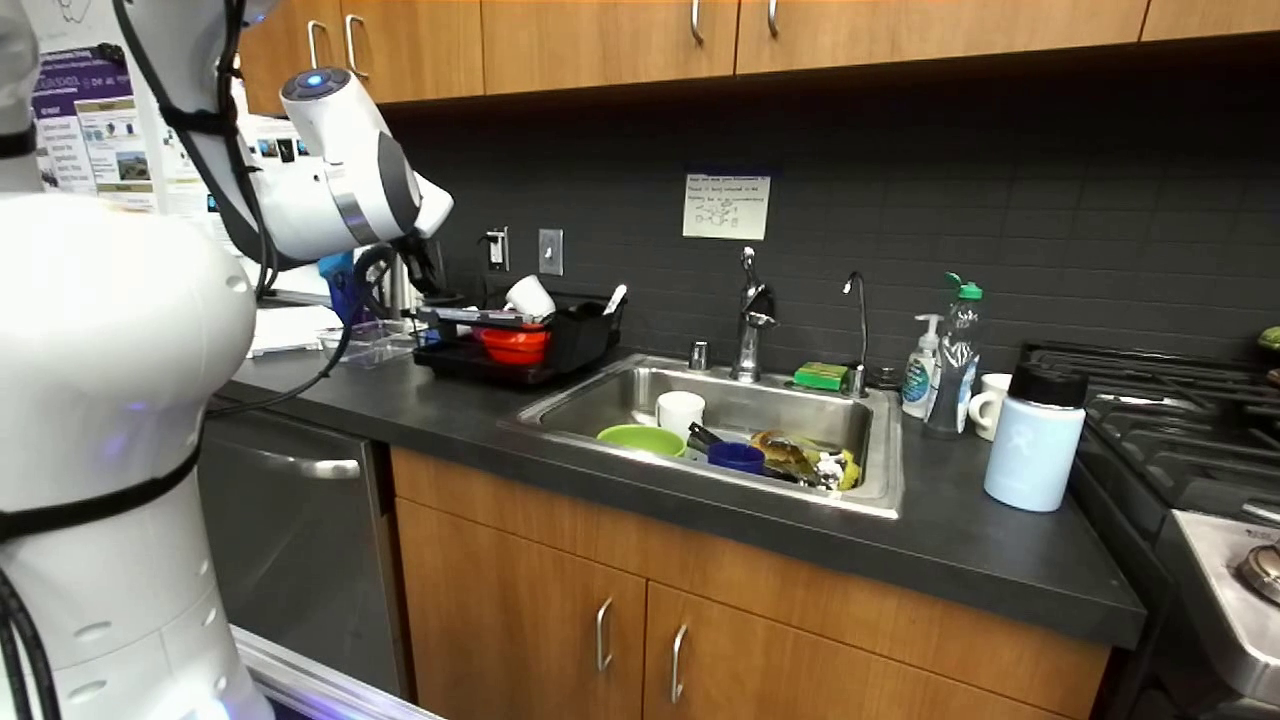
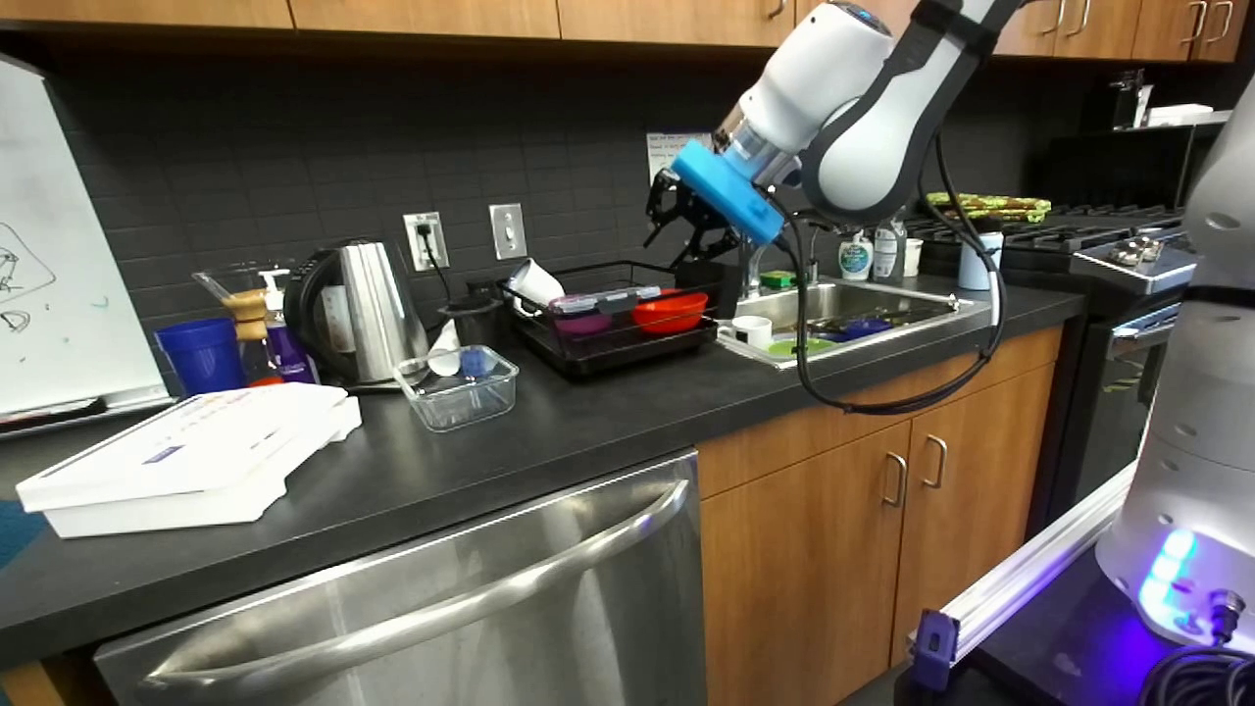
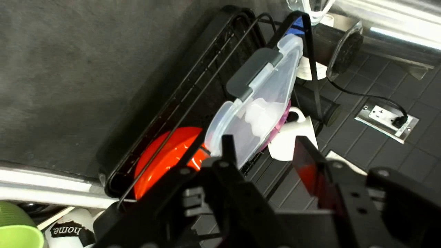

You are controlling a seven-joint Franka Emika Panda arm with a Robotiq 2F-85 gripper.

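Over the dish rack hangs my gripper, its black fingers parted and nothing held between them. In exterior view 2 the gripper is above the rack's right part, tilted down to the left. A clear plastic lid with a grey clip rests across the black dish rack. The red bowl is inside, partly hidden by the rack wires and the gripper. Beyond the lid leans a white mug, and the rim of a pink bowl shows under it.
The sink right of the rack holds a green bowl, a white mug and other dishes. Left of the rack are a glass container, a kettle and a white box. Counter in front is clear.
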